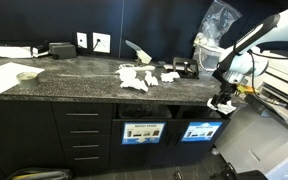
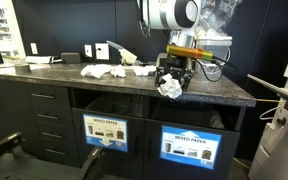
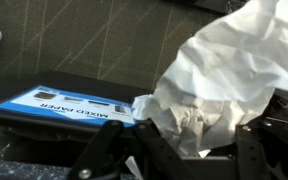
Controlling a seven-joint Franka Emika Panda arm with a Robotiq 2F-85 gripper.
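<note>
A crumpled piece of white paper (image 3: 219, 75) fills much of the wrist view, and my gripper is shut on it. In exterior view 2 the held paper (image 2: 170, 88) hangs at the counter's front edge, above the open bin behind the right "MIXED PAPER" label (image 2: 188, 147). Exterior view 1 shows the gripper (image 1: 224, 97) near the right end of the counter, with the paper just below it. A second labelled bin (image 2: 106, 131) stands to the left. The paper hides most of my fingertips in the wrist view.
Several more crumpled white papers (image 1: 136, 79) lie on the dark counter (image 1: 79, 85). A metal tin (image 1: 27, 79) and flat white sheets stand at its left. A clear plastic bag (image 1: 216, 22) is at the back right. Drawers (image 1: 82, 130) are left of the bins.
</note>
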